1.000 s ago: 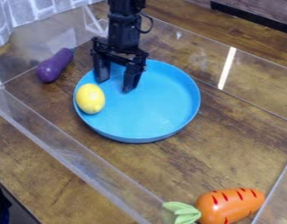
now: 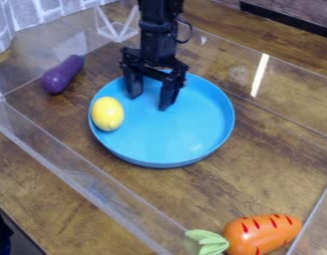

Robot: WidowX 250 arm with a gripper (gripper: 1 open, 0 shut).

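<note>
My black gripper (image 2: 153, 80) reaches down over the back of a blue plate (image 2: 179, 134), its two fingers apart and low at the plate's back left, with nothing seen between them. A yellow oval object (image 2: 108, 113), like a lemon or potato, lies on the plate's left side, in front of the gripper. A purple eggplant (image 2: 63, 74) lies outside the plate at the upper left. An orange carrot (image 2: 259, 233) with a pale green top lies at the lower right.
The wooden table (image 2: 273, 149) is bare right of the plate. Clear walls or panels run along the left and right edges of the area.
The gripper has shifted slightly right. The blue plate, with the yellow object on it, has moved a little to the right and down in the view.
</note>
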